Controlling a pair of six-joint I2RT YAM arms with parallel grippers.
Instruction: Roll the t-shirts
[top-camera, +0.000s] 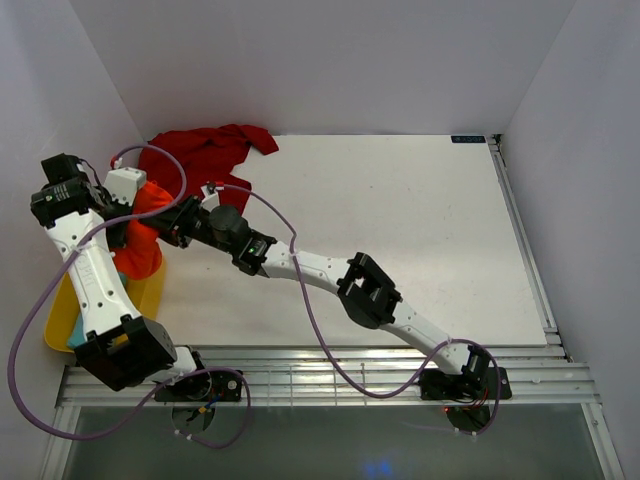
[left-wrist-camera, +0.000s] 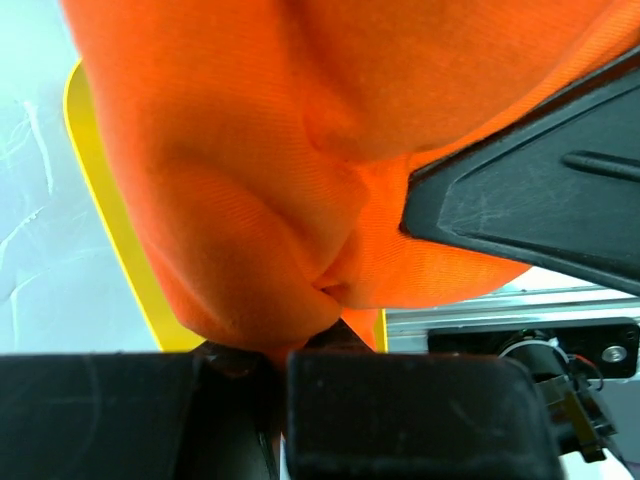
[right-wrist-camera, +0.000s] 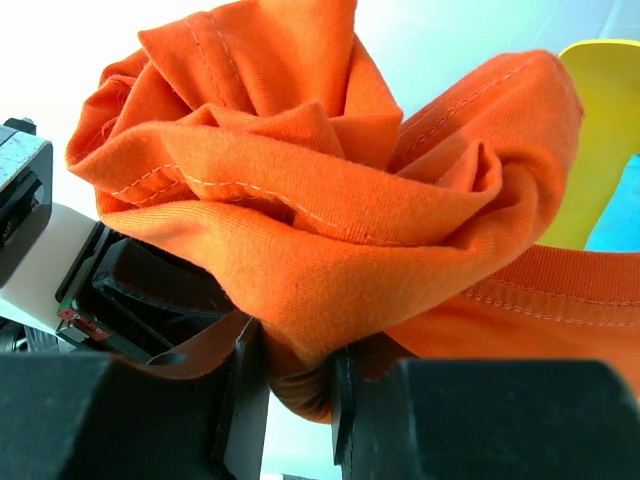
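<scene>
An orange T-shirt (top-camera: 142, 245) hangs bunched between both arms above the yellow bin at the table's left end. My left gripper (top-camera: 120, 215) is shut on it; the cloth fills much of the left wrist view (left-wrist-camera: 250, 180). My right gripper is shut on a folded, gathered part of the shirt, whose stitched hems show in the right wrist view. The yellow bin (top-camera: 152, 290) holds something light blue, largely hidden by the left arm.
A dark red pile of cloth (top-camera: 205, 150) lies at the table's back left. The white table (top-camera: 420, 220) is clear in the middle and right. Grey walls border the back and sides.
</scene>
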